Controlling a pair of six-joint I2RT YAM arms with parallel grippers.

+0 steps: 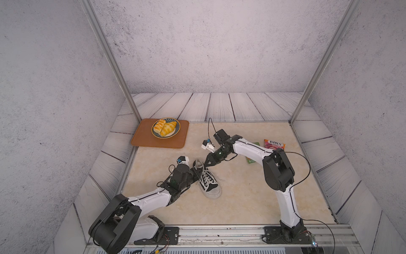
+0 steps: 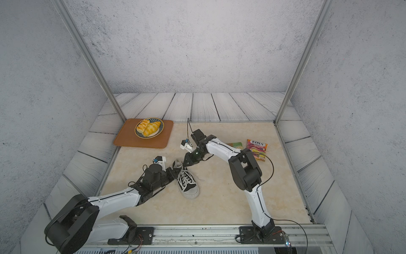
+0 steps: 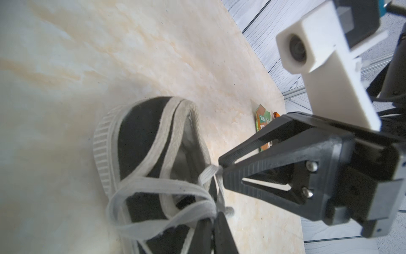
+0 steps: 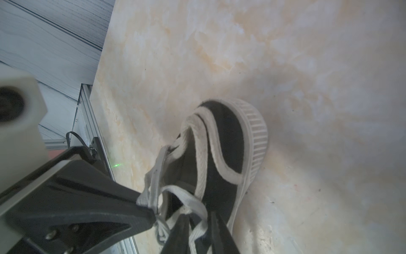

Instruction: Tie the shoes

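A black-and-white canvas sneaker (image 1: 209,186) with loose white laces (image 3: 160,186) lies at the middle of the table, toe toward the front. My left gripper (image 1: 195,173) reaches over its heel end from the left, fingers shut at the laces in the left wrist view; a lace looks caught at their tips. My right gripper (image 1: 206,163) is at the upper right side of the shoe's opening, its fingertips (image 3: 228,175) touching a lace loop. Its fingers look slightly apart in the right wrist view; whether lace lies between them is unclear.
A brown tray (image 1: 143,139) with a plate of pastries (image 1: 167,127) sits at the back left. A red snack packet (image 1: 275,144) and a green packet (image 2: 234,145) lie at the back right, partly behind my right arm. The front right of the table is clear.
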